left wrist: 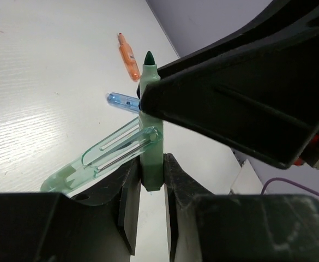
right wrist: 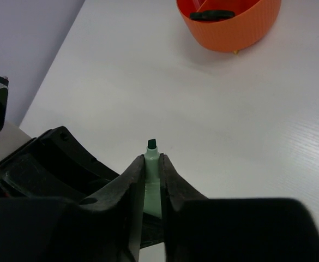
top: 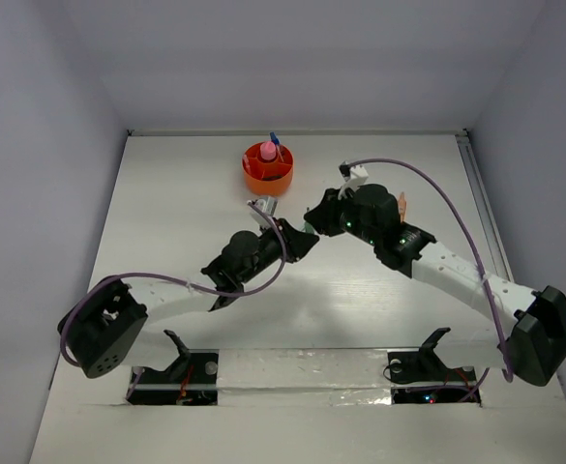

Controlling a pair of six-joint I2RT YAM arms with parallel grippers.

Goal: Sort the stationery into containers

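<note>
Both grippers meet at the middle of the table. A pale green marker [left wrist: 151, 164] with a dark tip stands upright in my left gripper [top: 302, 242], which is shut on it. My right gripper [top: 316, 217] is at the marker's upper part, its fingers close on either side; how tightly is unclear. A translucent green piece [left wrist: 66, 177] slants from the marker in the left wrist view. An orange divided container [top: 268, 178] at the back holds pink, blue and dark items.
An orange pen [left wrist: 127, 57] and a blue pen [left wrist: 118, 101] lie on the table on the right side. The white table [top: 166, 174] is clear at the left.
</note>
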